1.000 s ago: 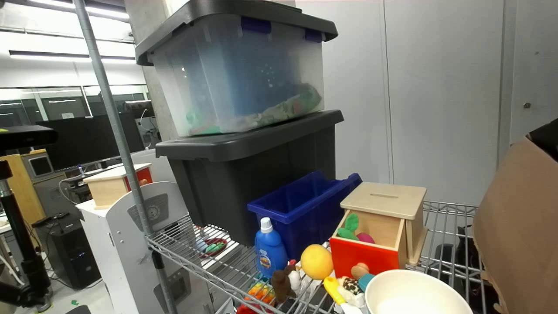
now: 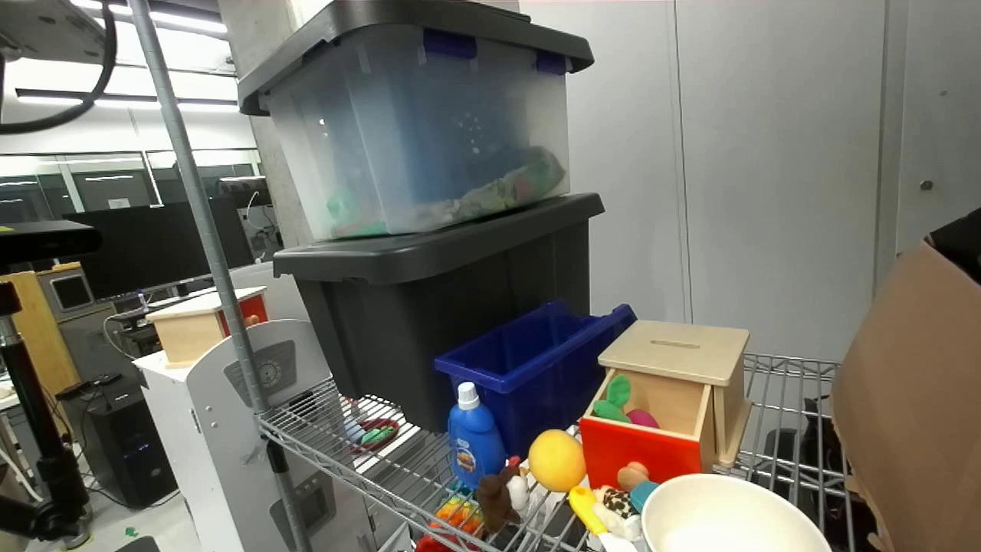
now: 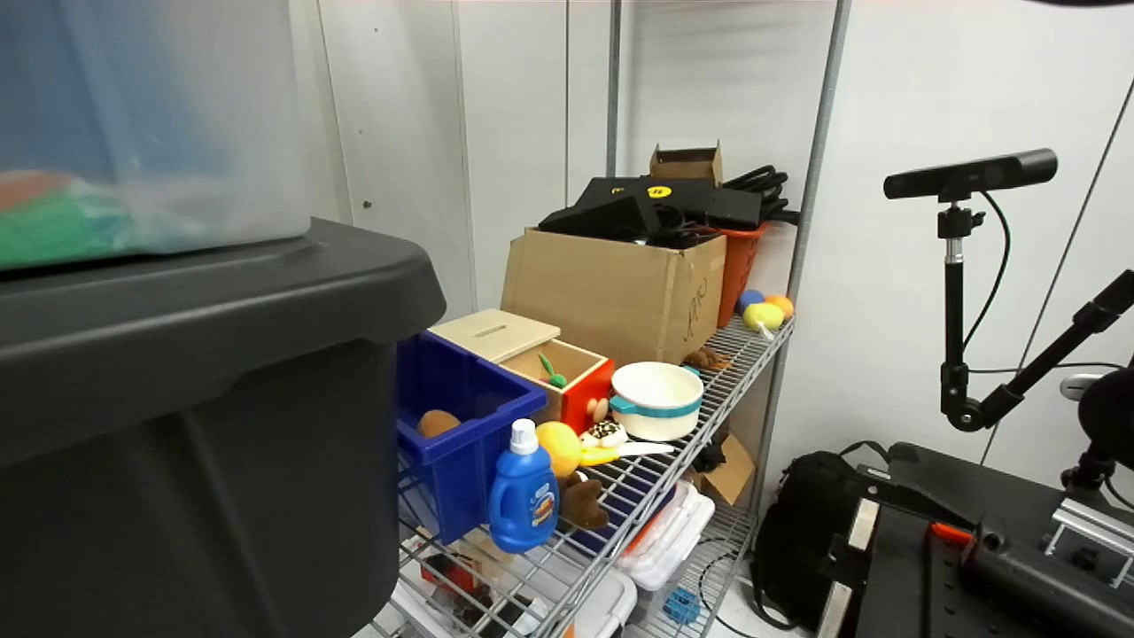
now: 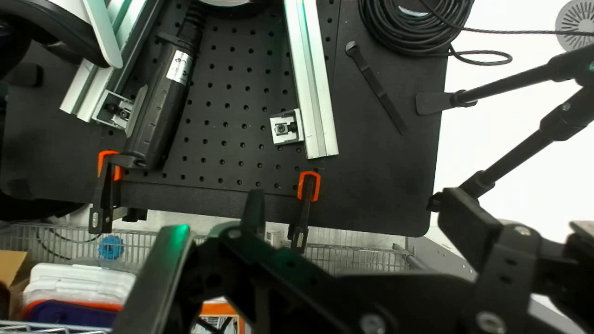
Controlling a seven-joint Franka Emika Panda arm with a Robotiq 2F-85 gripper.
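Observation:
In the wrist view my gripper stands open, its dark fingers (image 4: 158,272) wide apart. A black worktable and part of the wire shelf show beyond them, and nothing is held. On the wire shelf is a wooden box with a red-fronted drawer (image 2: 634,452) pulled out; a green and purple toy (image 2: 618,399) lies inside. A blue detergent bottle (image 2: 475,441), an orange ball (image 2: 557,460), a yellow-handled toy knife (image 3: 601,455) and a white pot (image 3: 658,387) are near it. Behind the bottle sits a blue bin (image 3: 468,399) with a brown object (image 3: 437,424) inside.
Two stacked storage totes (image 2: 432,322) rise tall beside the blue bin. A cardboard box (image 3: 606,298) fills the shelf's other side. A metal pole (image 2: 198,211) stands at the shelf corner. On the worktable (image 4: 384,183) are rails, clamps and a coiled cable (image 4: 417,28).
A grey piece of equipment with a black cable has come into the upper left corner of exterior view 1. The shelf items have not moved.

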